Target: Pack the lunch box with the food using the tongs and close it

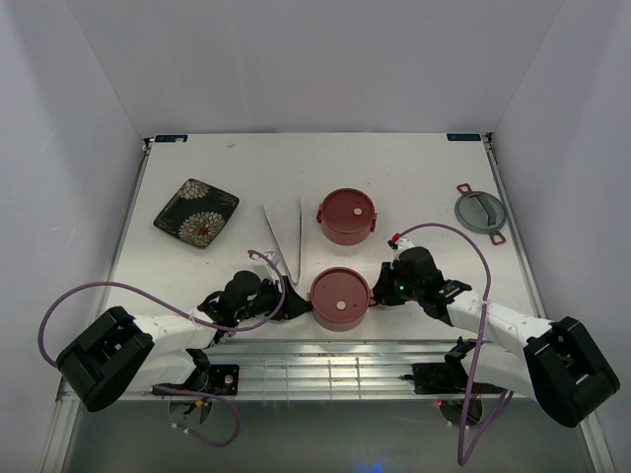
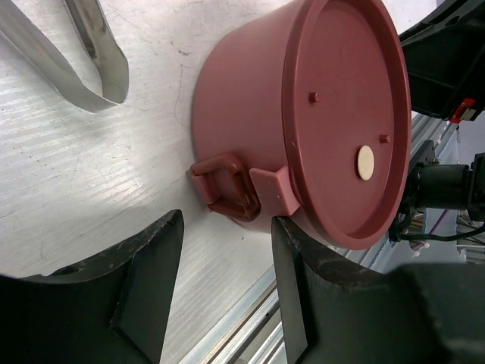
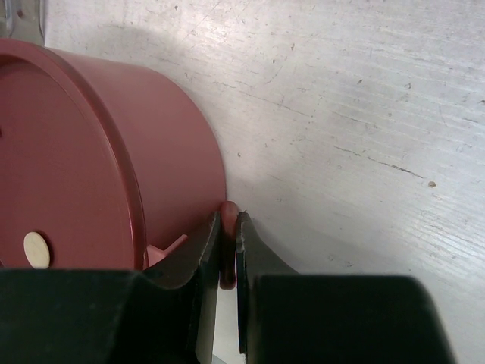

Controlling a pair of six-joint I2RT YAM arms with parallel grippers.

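Note:
A round red lunch box (image 1: pixel 340 294) with its lid on stands near the table's front edge, between both arms. At its right side, my right gripper is shut on the box's handle (image 3: pixel 229 216), which shows as a thin red strip between the fingers. On the other side, my left gripper is open with nothing between its fingers. The box's left handle (image 2: pixel 226 186) and a small lid tab (image 2: pixel 274 189) lie just ahead of those fingertips. A second lidded red lunch box (image 1: pixel 347 213) stands farther back.
Metal tongs (image 1: pixel 299 236) lie left of the boxes, close to my left gripper. A dark flower-patterned tray (image 1: pixel 197 213) is at the left, and a grey round lid-like piece with red handles (image 1: pixel 481 212) at the far right. Free table shows at the back.

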